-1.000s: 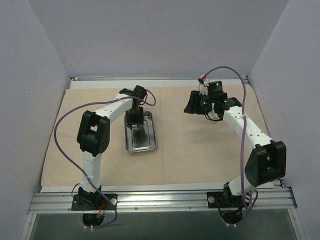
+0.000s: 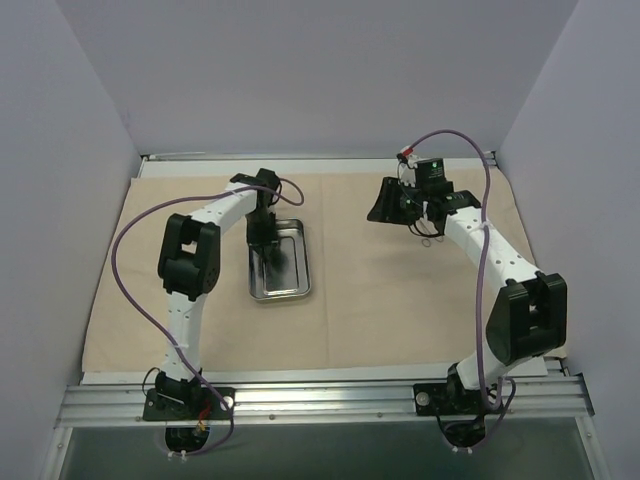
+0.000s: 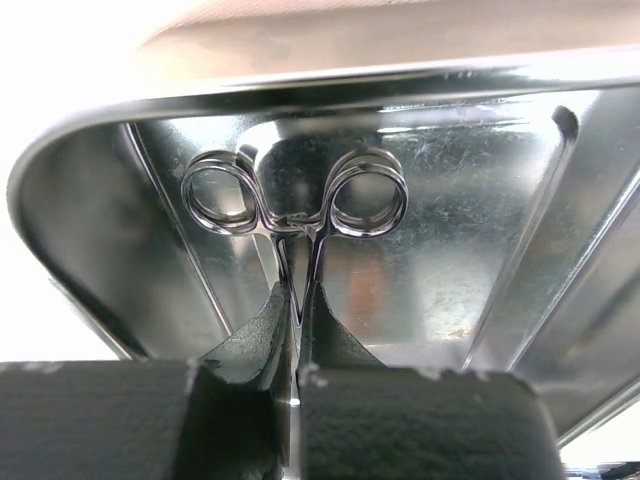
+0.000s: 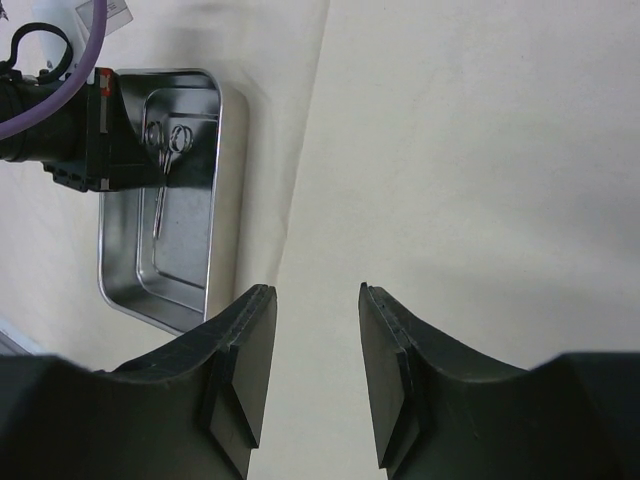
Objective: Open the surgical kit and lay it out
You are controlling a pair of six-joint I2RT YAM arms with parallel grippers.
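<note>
A metal tray (image 2: 304,270) lies left of centre on the cloth. Inside it is a scissor-like steel clamp, its ring handles (image 3: 372,193) toward the tray wall in the left wrist view. My left gripper reaches into the tray, shut on the clamp's shanks just below the rings; the clamp's lower part is hidden behind the fingers. From the right wrist view, the clamp (image 4: 160,205) lies lengthwise within the tray. My right gripper is off to the tray's right, part open with only bare cloth showing between its fingers.
Part of a metal instrument with a loop (image 2: 428,241) shows beneath the right arm at the back right. The beige cloth (image 2: 385,300) is clear in the middle and front. Grey walls border the table at the back and sides.
My left gripper has shifted slightly left and back, and down into the tray. The tray itself has moved a few pixels left and back. The right arm has barely moved.
</note>
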